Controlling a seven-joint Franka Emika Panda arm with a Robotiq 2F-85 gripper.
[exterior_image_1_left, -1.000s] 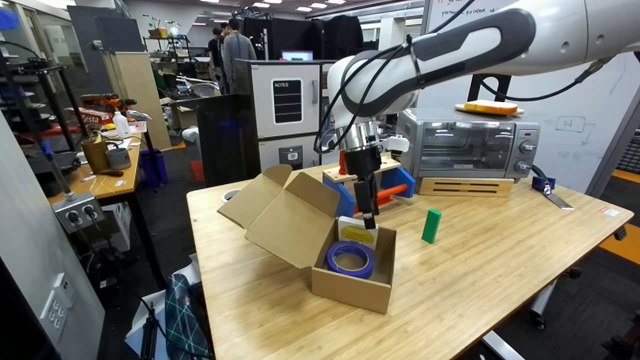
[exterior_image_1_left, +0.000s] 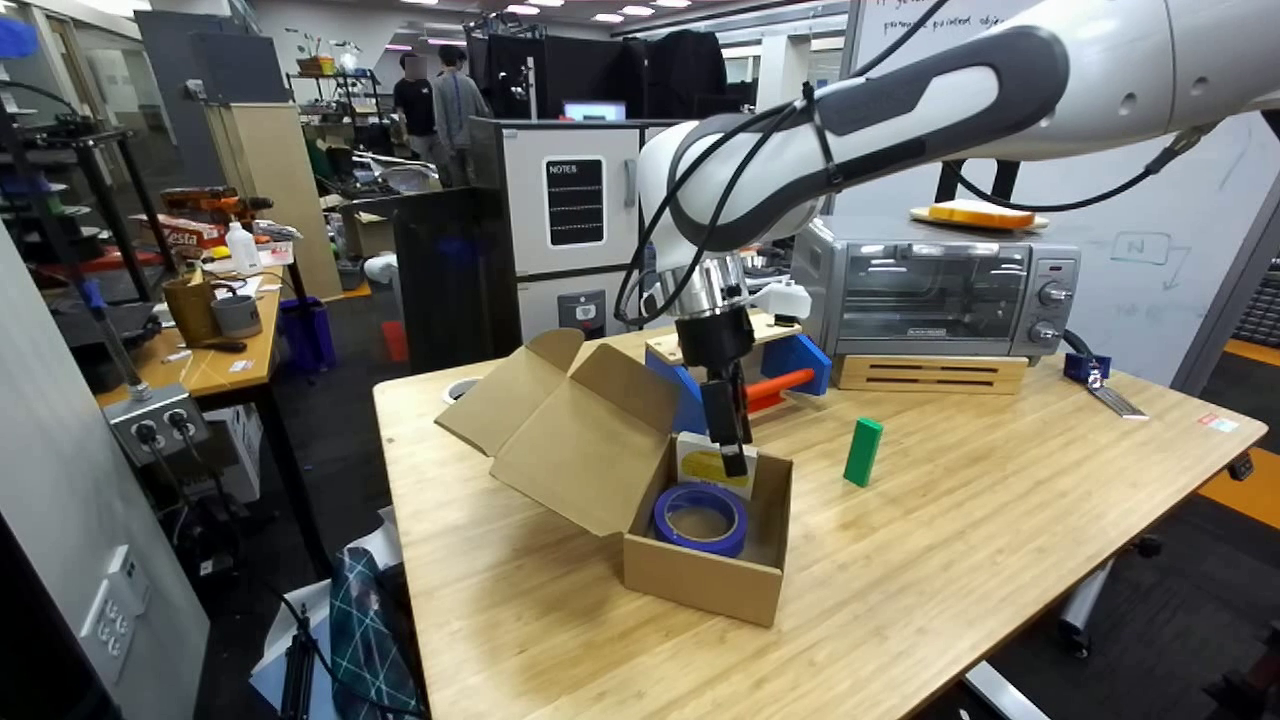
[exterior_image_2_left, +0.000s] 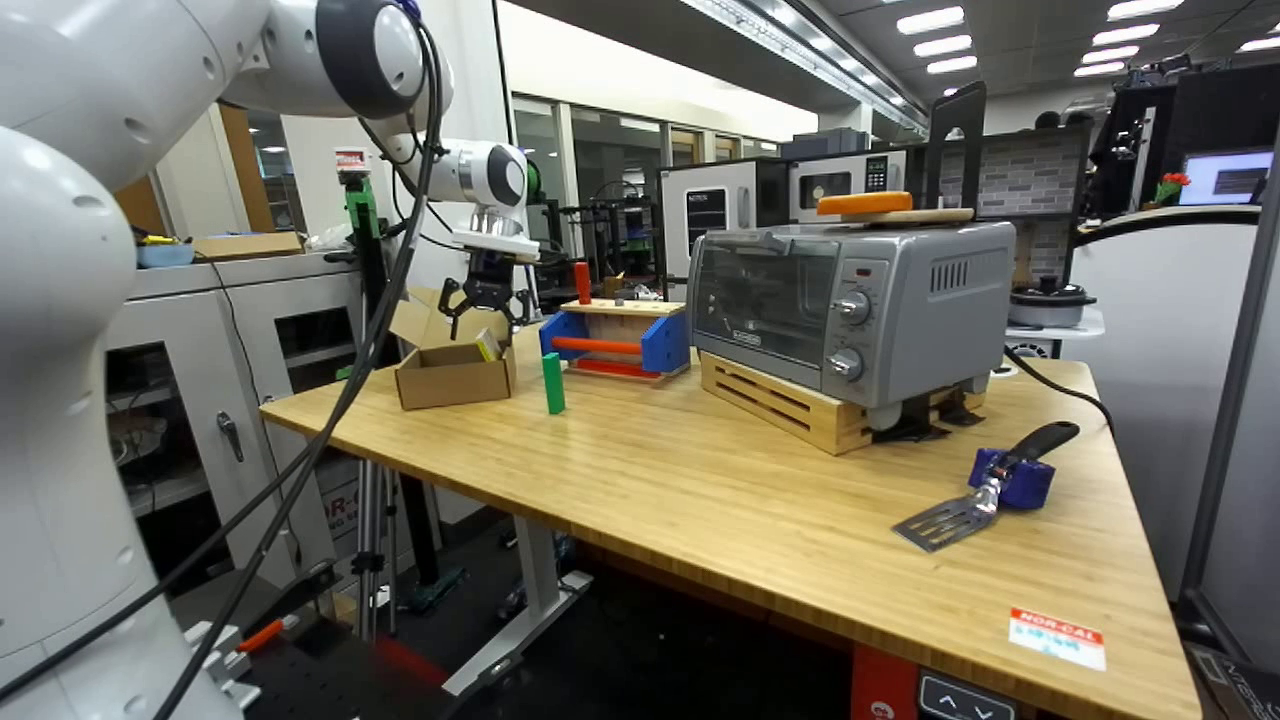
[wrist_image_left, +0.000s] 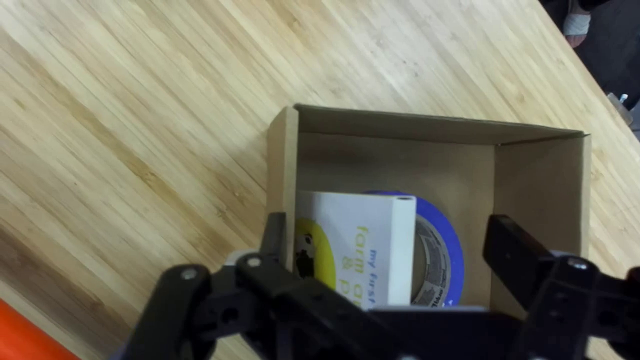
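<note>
An open cardboard box (exterior_image_1_left: 704, 583) rests on the table, its flaps folded out to one side. Inside lie a roll of blue tape (exterior_image_1_left: 734, 528) and a small white and yellow box (exterior_image_1_left: 701, 461), which leans at the back. From above, the white box (wrist_image_left: 360, 240) covers part of the tape roll (wrist_image_left: 453, 252). My gripper (exterior_image_2_left: 487, 314) is over the cardboard box, pointing down, its fingers wide apart and empty. In the wrist view one finger (wrist_image_left: 274, 237) is near the box's left wall and the other (wrist_image_left: 510, 258) is by its right wall.
A green block (exterior_image_1_left: 863, 452) stands upright right of the box. Behind it sits a blue and wooden toy bench (exterior_image_2_left: 666, 342) with a red bar. A toaster oven (exterior_image_2_left: 780, 300) on a wooden stand and a spatula (exterior_image_2_left: 960, 516) are farther right. The table's front is clear.
My gripper has shifted slightly left and a little lower over the box. The box, the things in it and the green block have stayed in place.
</note>
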